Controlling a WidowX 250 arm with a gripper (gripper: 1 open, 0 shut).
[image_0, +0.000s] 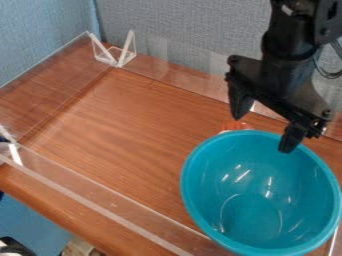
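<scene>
My black gripper (265, 118) hangs open above the back of a large teal bowl (261, 195), its two dark fingers spread apart. A small reddish object (235, 127) peeks out just behind the bowl's rim, mostly hidden by the bowl and the gripper. The bowl looks empty.
The wooden table (120, 140) is clear on the left and middle. A small clear plastic bracket (114, 50) stands at the back left. Clear edging runs along the table's front and back, with a grey wall behind.
</scene>
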